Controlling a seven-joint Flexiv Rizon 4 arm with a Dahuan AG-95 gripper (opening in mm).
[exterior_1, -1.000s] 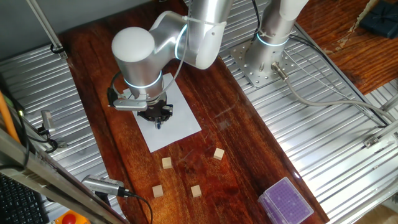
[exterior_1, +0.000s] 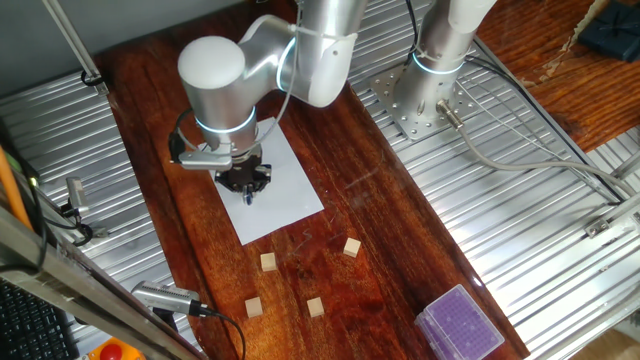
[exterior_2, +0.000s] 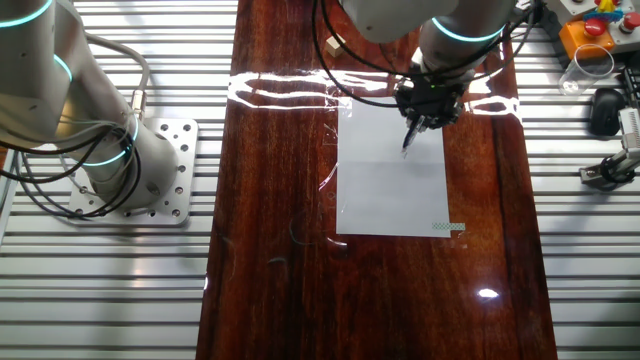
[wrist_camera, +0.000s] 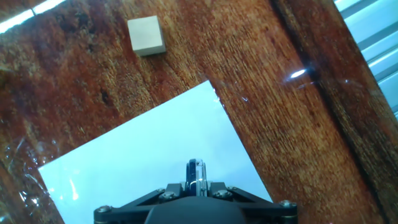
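Over the white sheet of paper (exterior_1: 285, 195) hangs my gripper (exterior_1: 249, 198), pointing down. Its fingers are drawn together in the wrist view, where the dark and silver fingertips (wrist_camera: 191, 177) meet above the paper. Whether something thin is held between them I cannot tell. A narrow, pointed tip (exterior_2: 410, 136) shows below the gripper in exterior view 2. No marks show on the visible part of the paper. Several pale wooden cubes lie apart on the table, among them one cube (exterior_1: 352, 247) nearer the arm's base and another cube (wrist_camera: 146, 35) beyond the paper.
A purple-lidded box (exterior_1: 463, 322) sits at the table's near right edge. A small camera (exterior_1: 168, 297) with a black cable stands by the left edge. Green tape (exterior_2: 448, 227) holds a paper corner. The brown tabletop (exterior_2: 290, 290) beside the sheet is clear.
My gripper has shifted slightly left over the paper in exterior view 1. The cubes, paper and box have stayed where they were.
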